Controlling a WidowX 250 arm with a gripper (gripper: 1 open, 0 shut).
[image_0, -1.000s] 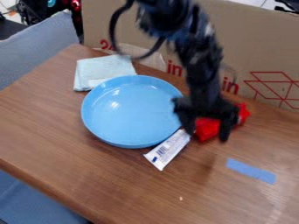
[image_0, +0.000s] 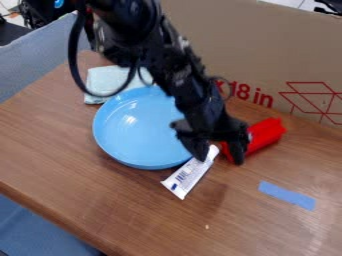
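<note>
My black gripper (image_0: 219, 150) is low over the table, just right of the blue plate (image_0: 127, 124), with its fingers open. It is between a white tube (image_0: 185, 180), which lies diagonally beside the plate, and a red object (image_0: 263, 134) lying behind the gripper. The gripper partly hides the red object and the upper end of the tube.
A folded pale cloth (image_0: 104, 78) lies behind the plate. A cardboard wall (image_0: 281, 45) borders the back of the wooden table (image_0: 80, 190). A strip of blue tape (image_0: 286, 195) is stuck at the right. The front of the table is clear.
The arm has shifted slightly left toward the plate since about a second ago. The plate and red object look unmoved, but the tube has shifted slightly toward the front left.
</note>
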